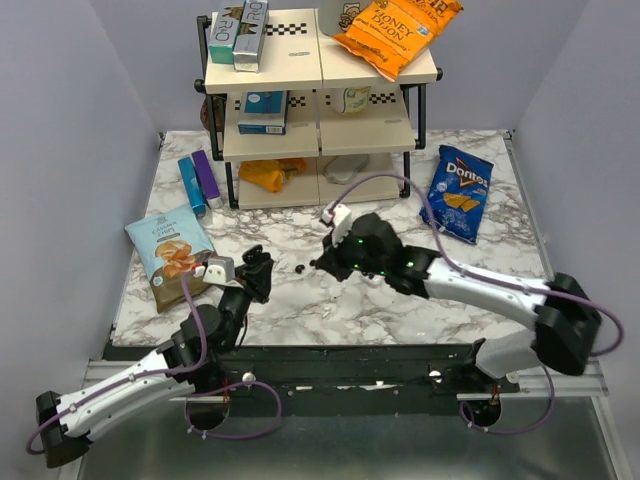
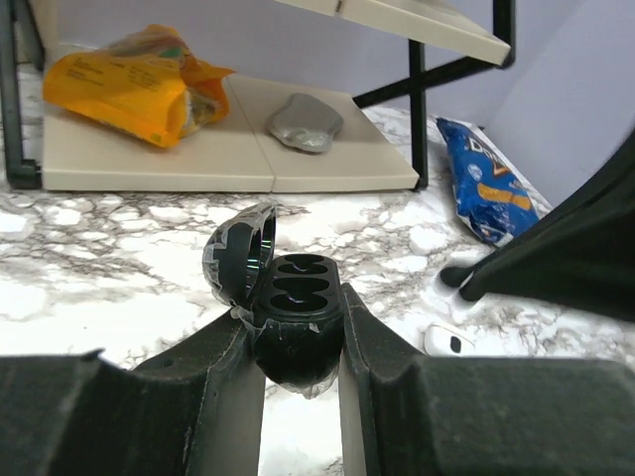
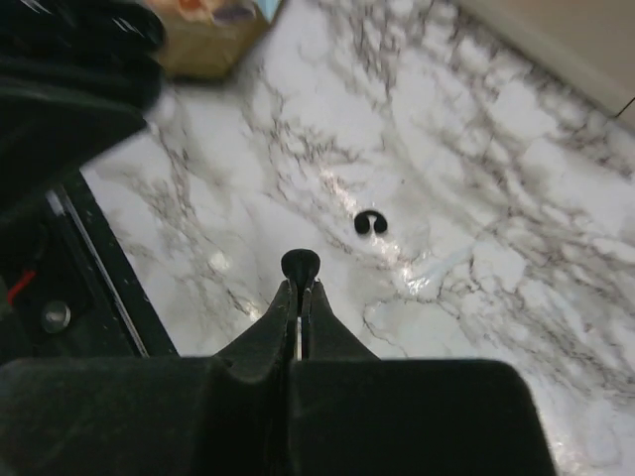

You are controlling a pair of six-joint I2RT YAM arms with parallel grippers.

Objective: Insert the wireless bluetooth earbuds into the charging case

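The black charging case (image 2: 298, 312) has its lid raised and its dark hollows showing. My left gripper (image 1: 252, 283) is shut around its body and holds it above the table. One black earbud (image 3: 301, 265) pokes out between the fingertips of my right gripper, which is shut on it; its lower part is hidden. A second black earbud (image 3: 371, 222) lies on the marble, curved and apart from the gripper. At the right of the left wrist view, the blurred right gripper carries its earbud beside the case, not touching it.
A shelf rack (image 1: 330, 75) stands at the back. A chip bag (image 1: 172, 255) lies to the left and a blue Doritos bag (image 1: 459, 195) to the right. One small white object (image 2: 446, 341) with a dark spot rests on the table. Marble with a black earbud lying on it separates the two arms.
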